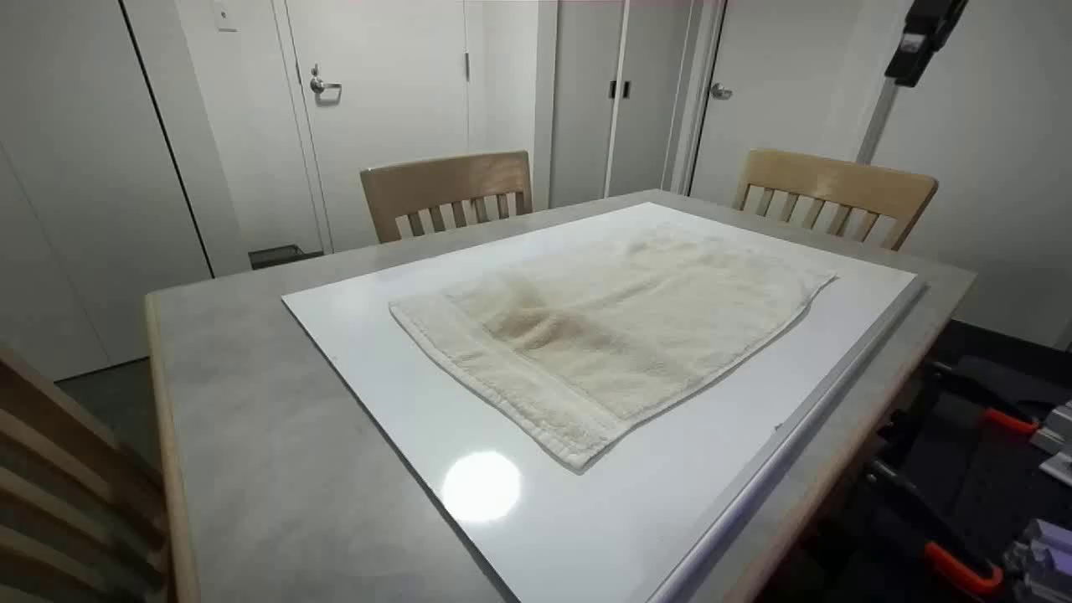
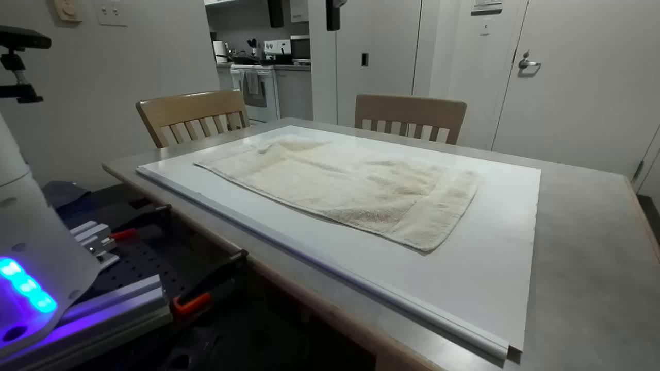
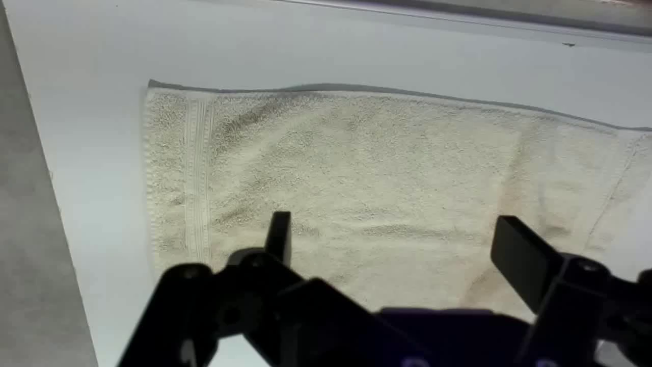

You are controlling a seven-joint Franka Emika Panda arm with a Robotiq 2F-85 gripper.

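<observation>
A cream towel [image 1: 643,311] lies spread out on the white board [image 1: 382,327], with soft wrinkles and a woven band near one short end. Exterior view 2 shows the same towel [image 2: 346,185] with its near long edge slightly curved. From above, in the wrist view, the towel [image 3: 367,165] fills the middle, its lower part hidden behind my gripper. My gripper is open above the cloth, its two dark fingers wide apart and nothing between them. Neither exterior view shows its fingers clearly.
The board rests on a grey table [image 1: 261,442] with chairs [image 1: 452,191] around it. Along the board's robot-side edge runs a raised strip [image 2: 322,266]. Clamps with orange handles [image 2: 192,304] sit by the robot base. Bare board surrounds the towel.
</observation>
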